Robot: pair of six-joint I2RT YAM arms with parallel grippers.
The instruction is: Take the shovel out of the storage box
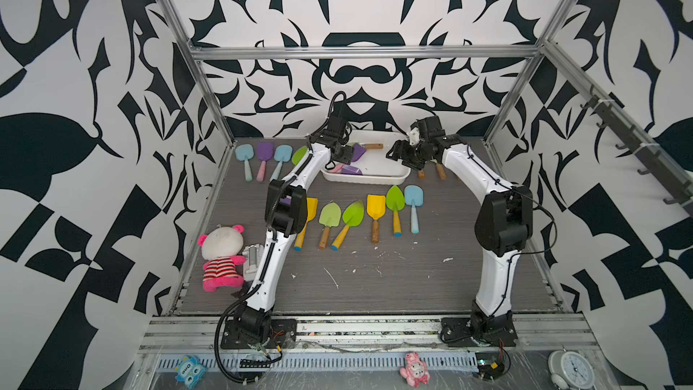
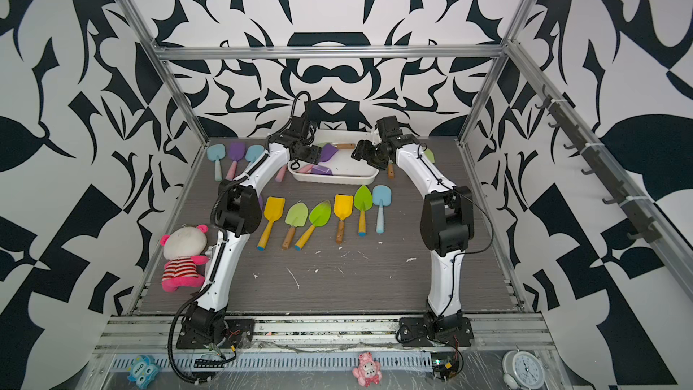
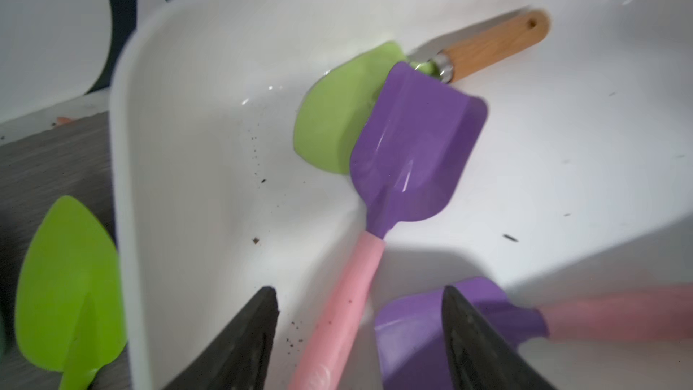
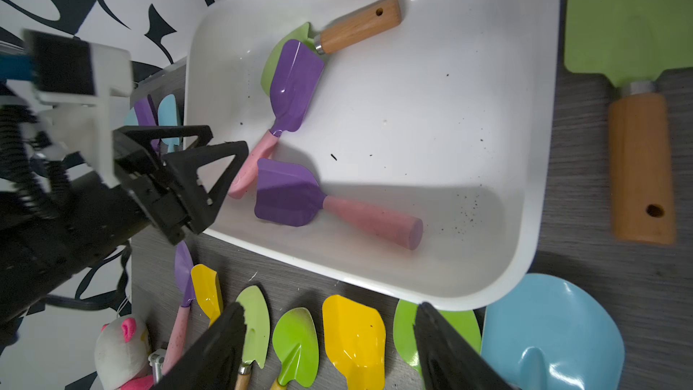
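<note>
Inside the white storage box [image 4: 534,195], a purple shovel [image 3: 415,148] with a pink handle lies with its blade partly over a green trowel [image 3: 325,119] with a wooden handle. A second purple shovel [image 4: 288,191], also pink-handled, rests near the box's front wall. My left gripper is open above the first shovel's pink handle, which shows between its fingers; nothing is gripped. Over the box's right part my right gripper [image 1: 396,150] stands open and empty; in the right wrist view its fingers [image 4: 216,343] are wide apart.
A row of shovels, including a yellow shovel [image 1: 375,206] and a blue shovel [image 1: 413,195], lies in front of the box. More lie to both sides. A plush bear [image 1: 222,256] sits at left. The front right table is clear.
</note>
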